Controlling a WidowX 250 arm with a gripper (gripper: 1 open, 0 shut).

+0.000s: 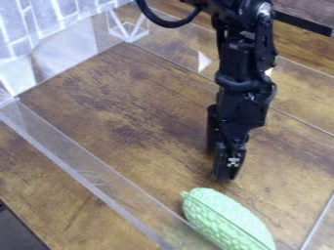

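Note:
A black robot arm comes down from the top centre to its gripper (225, 154), which is low over the brown wooden floor of the work area (104, 127), right of centre. The fingertips are dark and close to the wood; whether they are apart or together is unclear. A pale green, ridged oblong object (228, 217) lies at the bottom right, below the gripper and apart from it.
Clear plastic walls (92, 166) border the area along the left and the back. A white and blue gridded item (39, 29) is at the top left. The middle and left of the floor are clear.

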